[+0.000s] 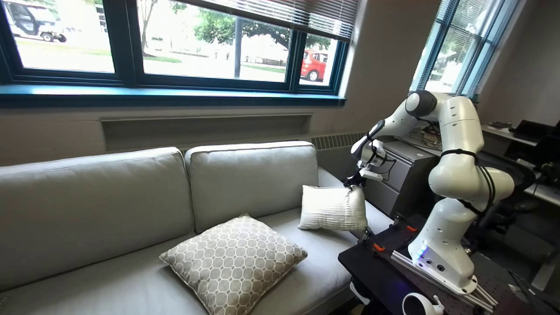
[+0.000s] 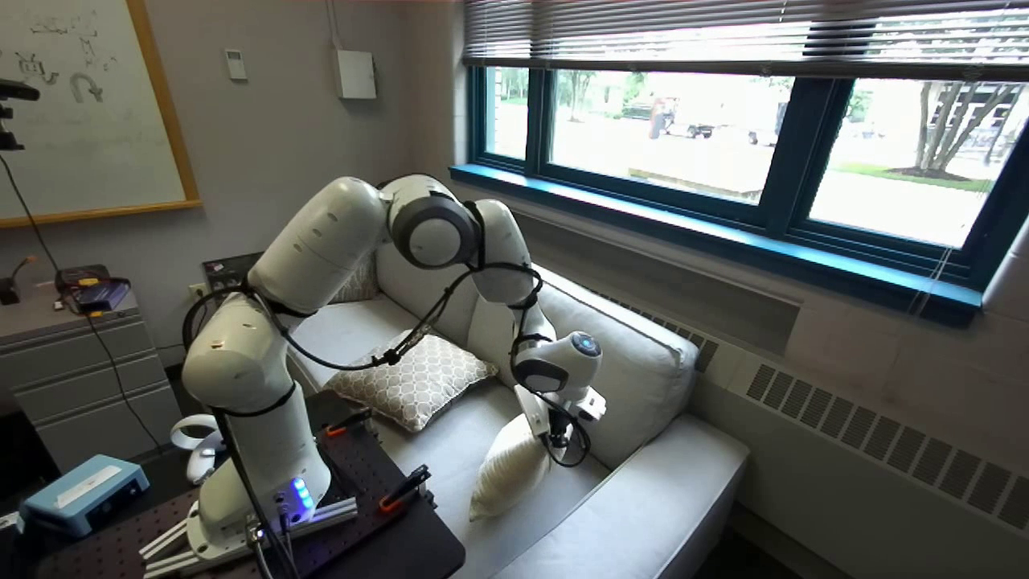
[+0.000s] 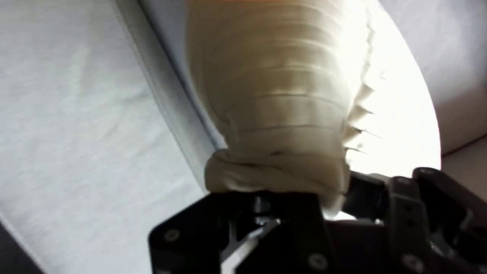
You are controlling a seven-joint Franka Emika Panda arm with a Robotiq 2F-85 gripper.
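A small white ribbed pillow (image 1: 331, 208) hangs at the right end of the sofa, its top right corner pinched by my gripper (image 1: 355, 182). Up close in the wrist view, the bunched cloth of the pillow (image 3: 283, 114) runs down between the black fingers, shut on it. From the other side, the pillow (image 2: 511, 468) is seen edge-on and upright below the wrist; whether its lower edge touches the seat I cannot tell. A larger patterned cushion (image 1: 236, 262) lies flat on the seat to its left.
The grey sofa's backrest (image 1: 252, 178) rises behind the pillow, and its armrest (image 2: 641, 497) stands close beside it. A black table (image 2: 405, 526) with orange-tipped clamps (image 2: 405, 490) borders the front.
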